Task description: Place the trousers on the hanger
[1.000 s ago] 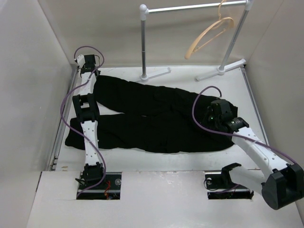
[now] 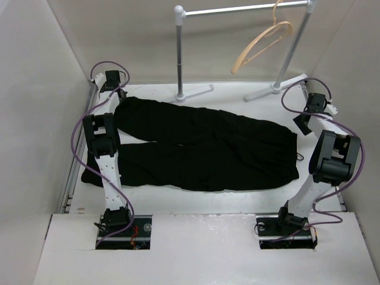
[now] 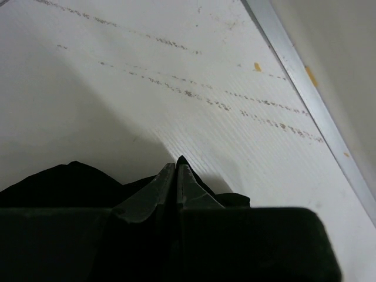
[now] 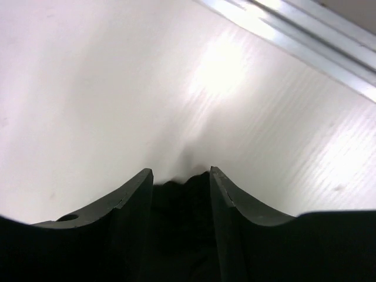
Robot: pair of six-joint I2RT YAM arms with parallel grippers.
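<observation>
Black trousers lie spread flat on the white floor, legs toward the left, waist at the right. My left gripper is shut at the upper leg's end; whether fabric is pinched between its tips is unclear, though dark cloth lies directly beneath them. My right gripper stands open near the waist's upper corner, with black fabric seen between and below its fingers. A wooden hanger hangs from the rack above the back of the workspace.
The rack's rail rests on two posts, with feet on the floor behind the trousers. Metal edge strips border the floor at both sides. A bare strip of floor runs along the front.
My right arm has swung outward and back, from over the middle of the waist to the right edge by the upper corner. The left arm has shifted only slightly.
</observation>
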